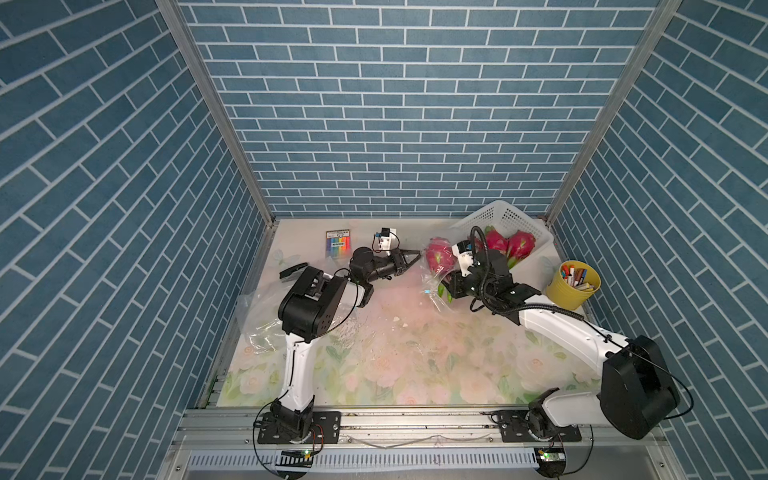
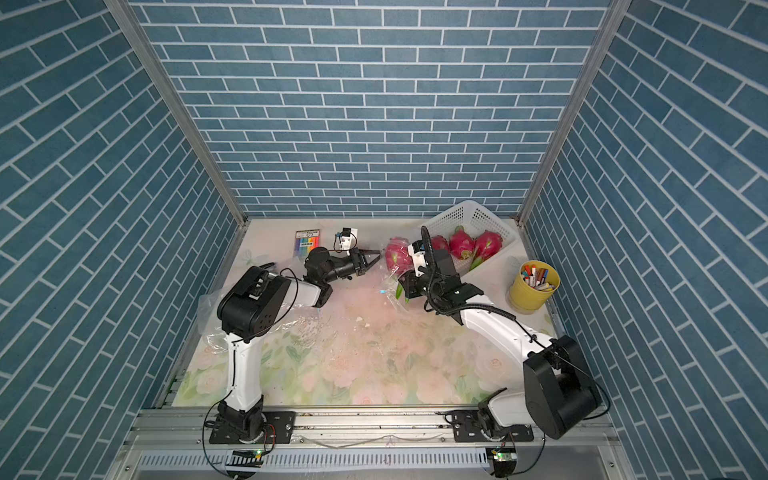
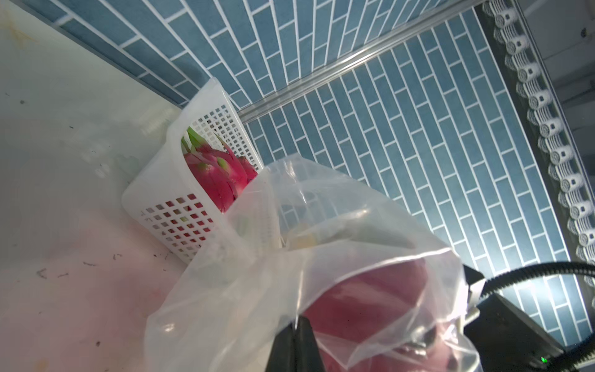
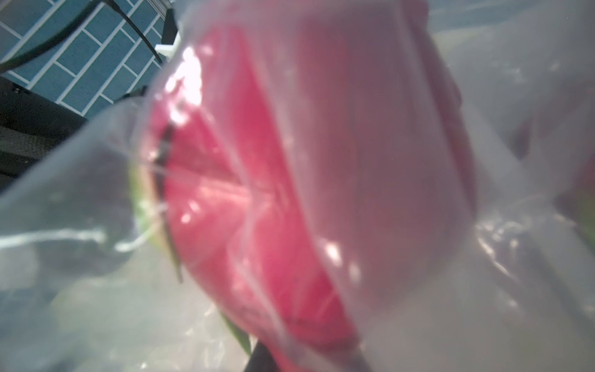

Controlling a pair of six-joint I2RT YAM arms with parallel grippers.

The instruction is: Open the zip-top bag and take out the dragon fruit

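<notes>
A clear plastic bag [image 3: 248, 291] with a pink-red dragon fruit [image 4: 272, 204] inside hangs between my two grippers, left of the basket. My right gripper [image 1: 449, 286] is shut on the bagged fruit; in its wrist view the film and fruit hide nearly all of the fingers. At the bag's loose mouth, my left gripper is shut, its tips meeting against the edge of the film. Whether any film is caught between those tips I cannot tell. In the left wrist view the bag's mouth gapes, and red skin [image 3: 378, 297] shows through.
Behind the right arm stands a white basket [image 3: 164, 179] holding several dragon fruits [image 2: 487, 243]. A yellow cup of pens [image 1: 573, 289] is at the right, and a colored-pencil box [image 1: 338, 242] at the back left. Clear film [image 1: 264, 328] lies at the left; the front middle is open.
</notes>
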